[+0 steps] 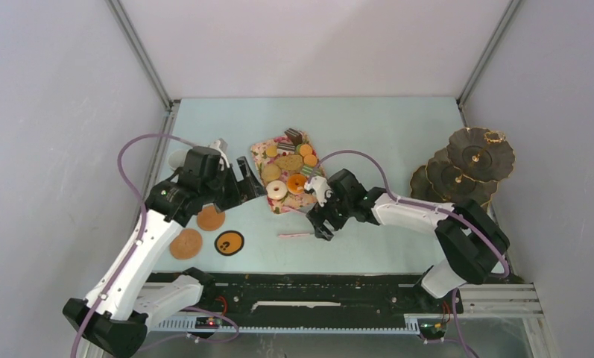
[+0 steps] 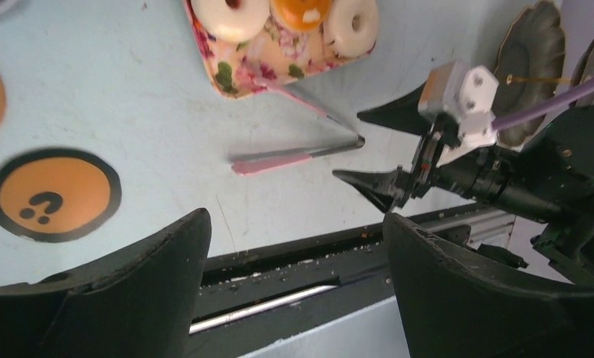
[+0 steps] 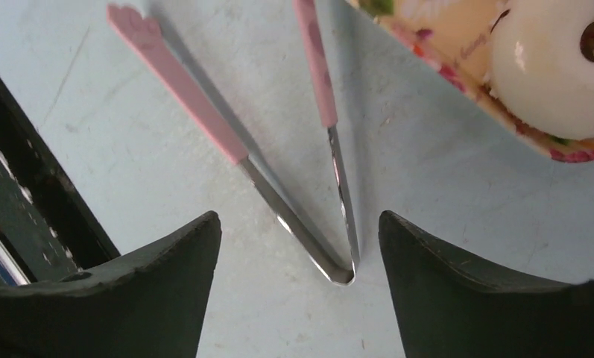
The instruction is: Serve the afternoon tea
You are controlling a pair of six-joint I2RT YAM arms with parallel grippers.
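Pink-and-silver tongs [image 3: 193,104] lie spread in a V on the table, one pink end resting at the floral tray's corner. My right gripper [image 1: 320,226] is over their bend, its fingers [image 2: 390,115] apart on either side, with nothing clamped. The floral tray [image 1: 256,156] in the middle holds several pastries, among them a white donut [image 1: 276,190] and an orange one [image 1: 296,183]. At the tray's left my left gripper [image 1: 252,179] hangs open and empty. A dark tiered stand [image 1: 481,154] with gold edges stands on the right.
Two plain round coasters [image 1: 185,244] and a black-rimmed orange coaster [image 1: 229,242] lie at the front left. A white cup [image 1: 177,158] is partly hidden behind the left arm. The back edge of the table is clear.
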